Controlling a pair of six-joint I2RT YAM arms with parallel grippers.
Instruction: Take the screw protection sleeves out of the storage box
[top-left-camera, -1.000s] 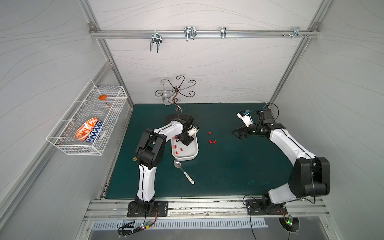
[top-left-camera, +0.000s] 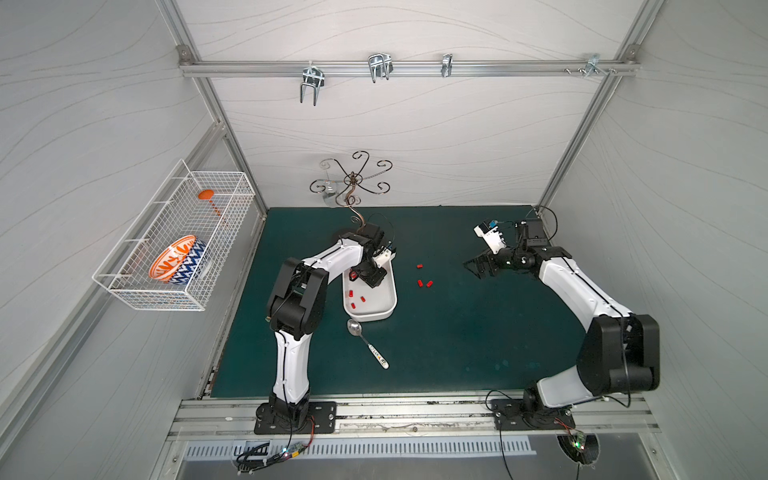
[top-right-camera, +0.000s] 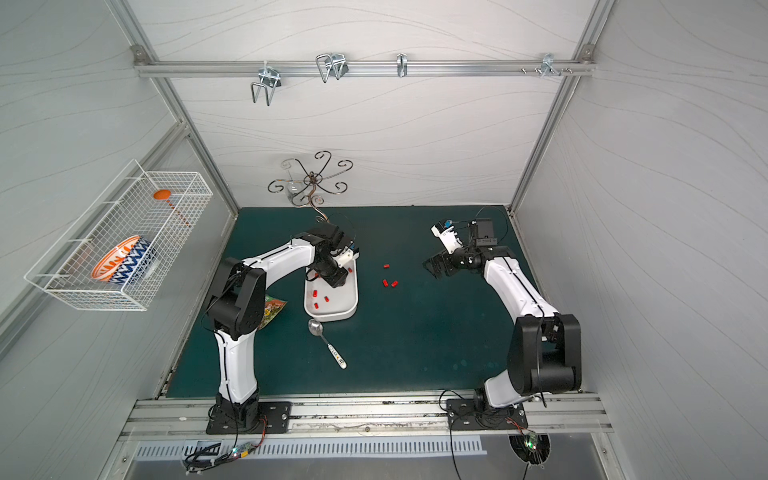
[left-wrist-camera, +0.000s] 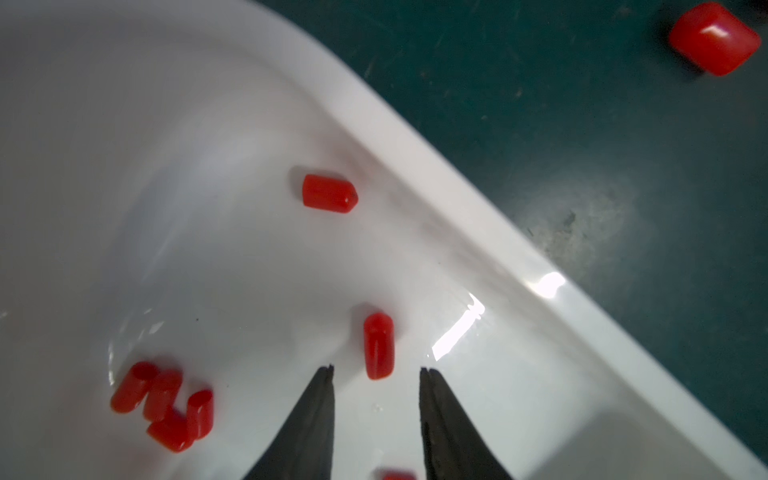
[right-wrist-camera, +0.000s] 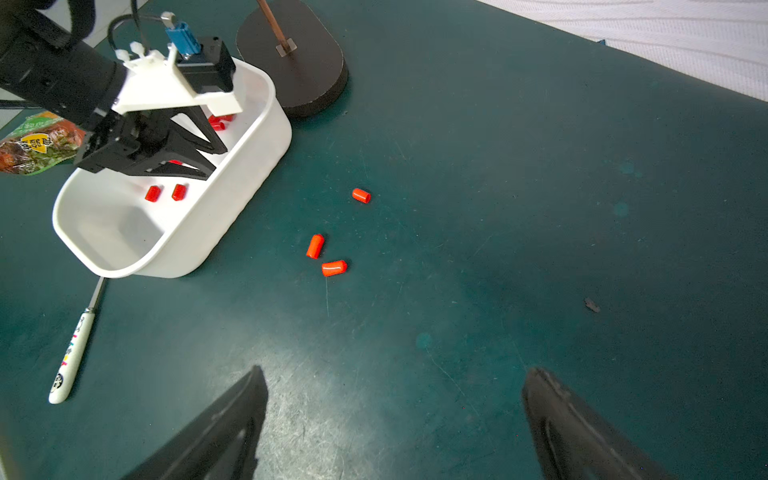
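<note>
The white storage box (top-left-camera: 369, 310) holds several red screw protection sleeves (left-wrist-camera: 379, 345), with more near one end in the left wrist view. My left gripper is open over the box, its fingertips either side of and just short of an upright-pointing sleeve in that view, nothing held. Several loose sleeves (right-wrist-camera: 333, 268) lie on the table right of the box. My right gripper hovers open over the table to the right of them, with nothing between its fingers.
A spoon (top-left-camera: 376, 352) lies in front of the box. A metal stand with a dark base (right-wrist-camera: 304, 72) is behind it, and a colourful packet (top-right-camera: 272, 312) lies left. The table's middle and right foreground are clear.
My left arm and gripper have shifted slightly over the box, the gripper a little upward in the top left view. The right arm is unchanged.
</note>
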